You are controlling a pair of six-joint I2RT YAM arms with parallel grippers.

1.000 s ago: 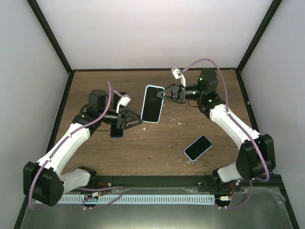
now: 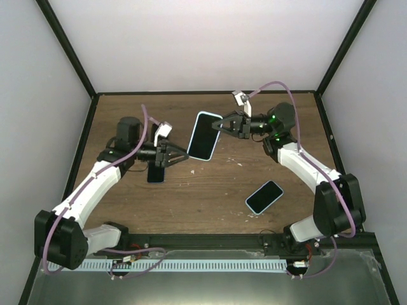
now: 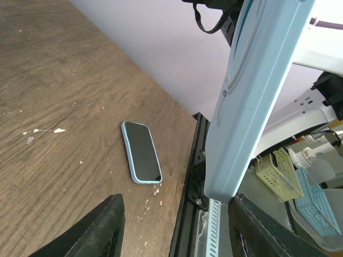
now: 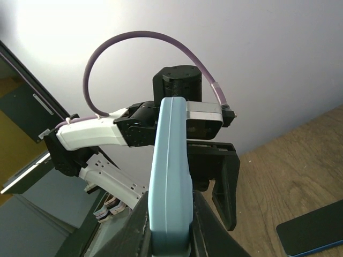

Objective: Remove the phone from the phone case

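A black-screened phone in a light blue case (image 2: 205,136) is held above the middle of the table, tilted, its screen towards the top camera. My right gripper (image 2: 218,124) is shut on its upper right edge; the case's side stands between the fingers in the right wrist view. At the phone's lower left corner is my left gripper (image 2: 185,156), open. In the left wrist view, the case's corner (image 3: 222,184) lies close by one finger (image 3: 249,227), with a wide gap to the other; whether they touch, I cannot tell.
Another phone with a light blue rim (image 2: 264,197) lies on the table at the front right. A dark phone (image 2: 155,174) lies partly hidden under my left arm. Bare wooden table (image 2: 210,197) spreads between them.
The held phone has shifted slightly right with my right gripper and tilts a little more. My left gripper stays by its lower left corner, barely moved.
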